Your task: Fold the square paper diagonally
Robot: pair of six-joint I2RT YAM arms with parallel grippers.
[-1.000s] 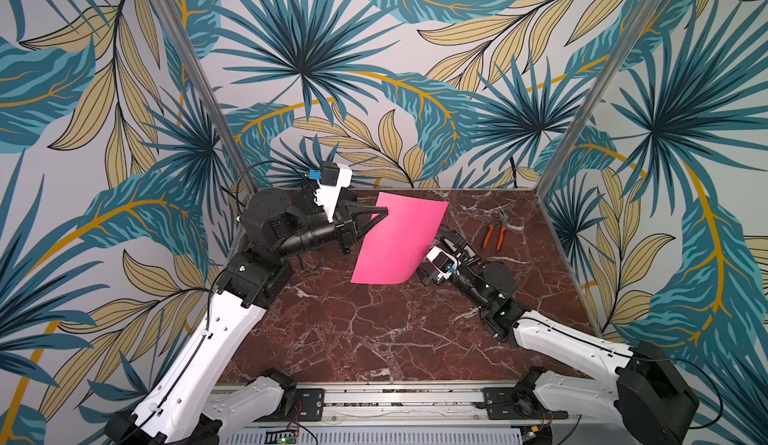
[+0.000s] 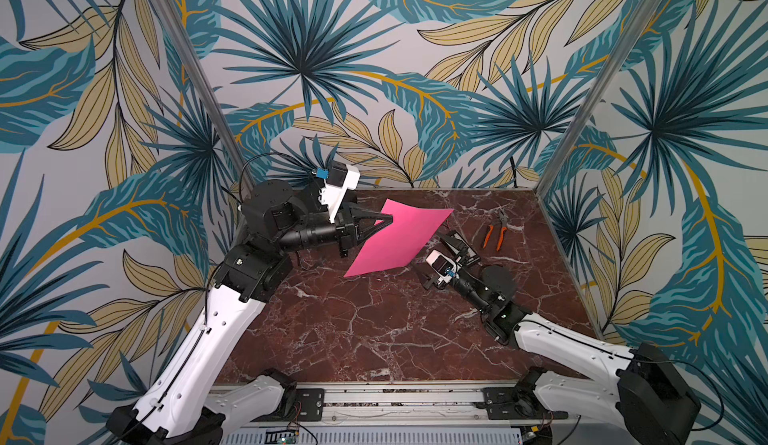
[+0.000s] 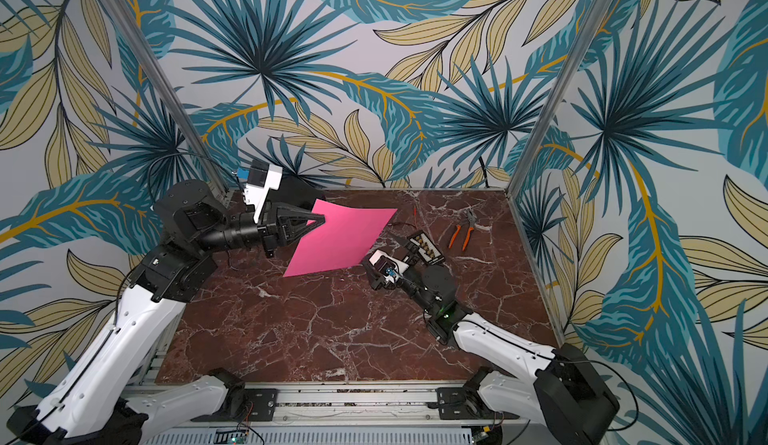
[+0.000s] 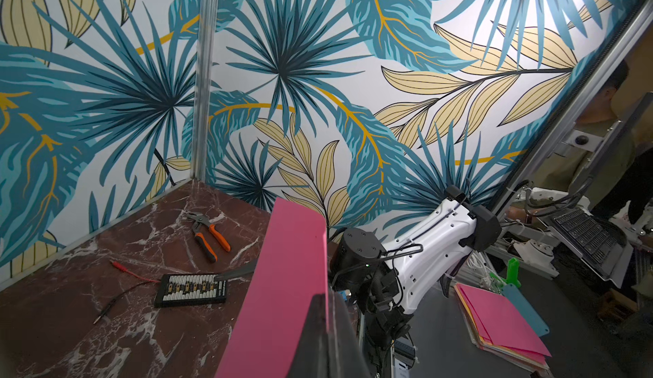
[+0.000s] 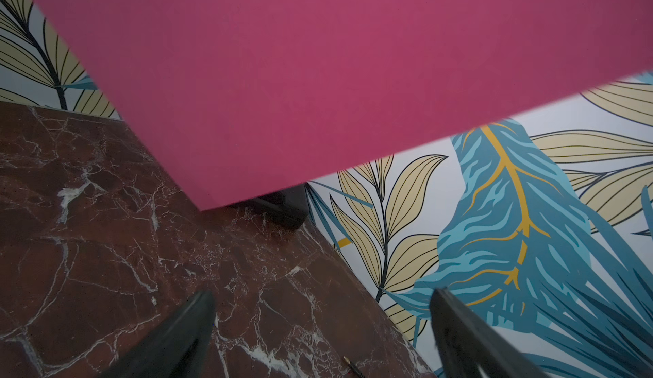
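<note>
A flat, unfolded square of pink paper (image 2: 404,241) hangs tilted above the table. My left gripper (image 2: 389,218) is shut on its left edge; the left wrist view shows the pink sheet (image 4: 279,289) running into the closed fingertips. Under the sheet's lower right side, my right gripper stands open with nothing between its fingers. In the right wrist view one corner of the paper (image 5: 224,167) points down, above and beyond the blurred fingers (image 5: 173,333). In both top views the sheet partly covers the right fingertips.
Orange-handled pliers (image 2: 495,235) lie at the table's back right. A black connector board (image 4: 192,289) sits nearer the right arm. The front and middle of the marble table (image 2: 360,325) are clear. Outside the table is a stack of coloured paper (image 4: 500,327).
My left gripper has shifted toward the front and slightly right with the paper, whose lower edge now tilts more.
</note>
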